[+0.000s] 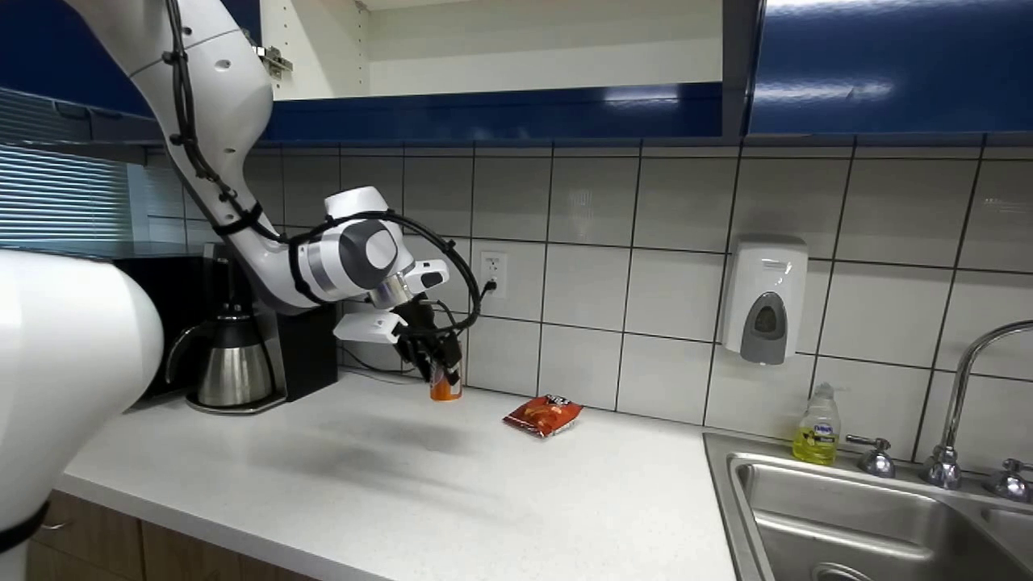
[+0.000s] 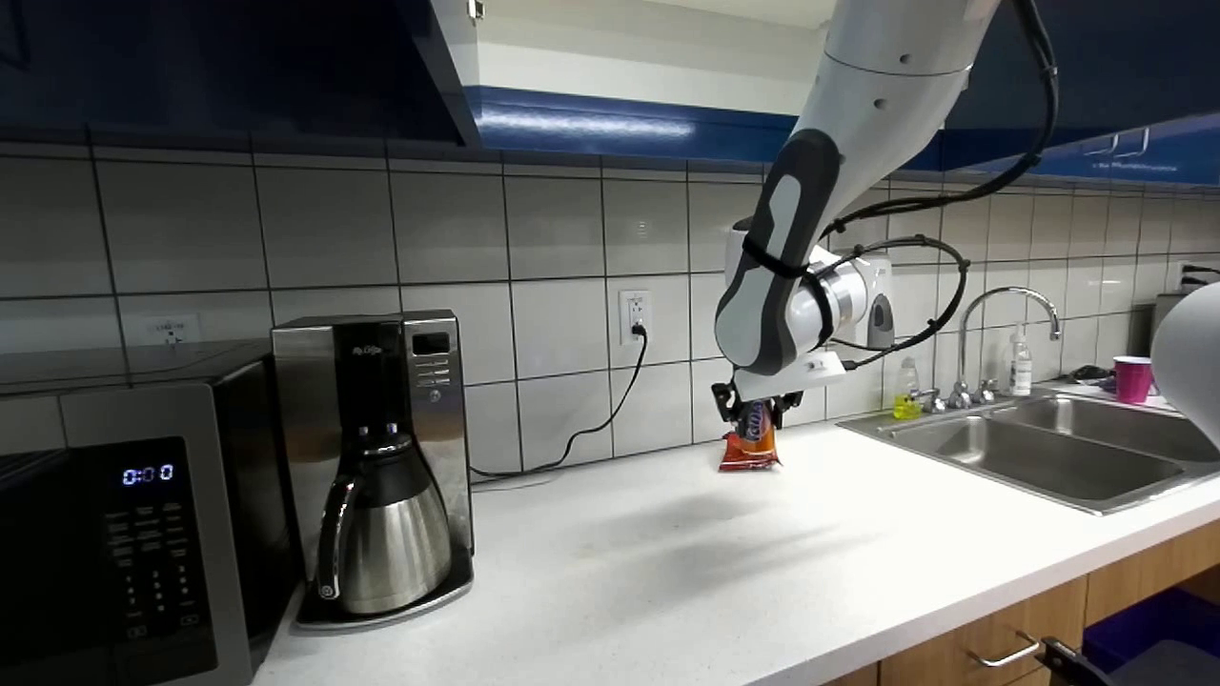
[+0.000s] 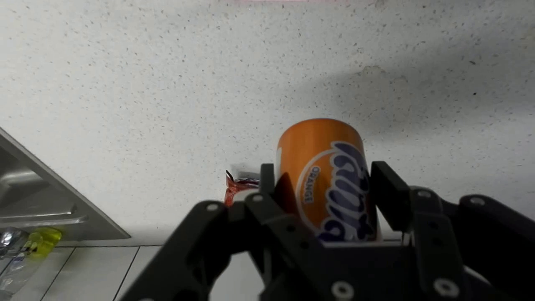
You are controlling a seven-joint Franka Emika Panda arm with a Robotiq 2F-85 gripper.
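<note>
An orange Fanta can [image 3: 321, 175] is clasped between the two black fingers of my gripper, which is shut on it. In exterior view 1 the can [image 1: 445, 386] hangs above the white counter [image 1: 387, 465], close to the tiled back wall, its lower end showing below the gripper [image 1: 441, 363]. Exterior view 2 has the can [image 2: 755, 423] in front of a red snack bag [image 2: 749, 453]. That bag [image 1: 544, 415] lies on the counter to the right of the can in exterior view 1; only a corner of it [image 3: 235, 190] shows in the wrist view.
Overhead is an open cabinet [image 1: 542, 53] with a blue lower edge. A coffee maker [image 2: 383, 480] and a microwave [image 2: 137, 514] stand at the left, a steel sink [image 1: 852, 513] and dish soap [image 1: 818, 428] at the right. The counter's middle is clear.
</note>
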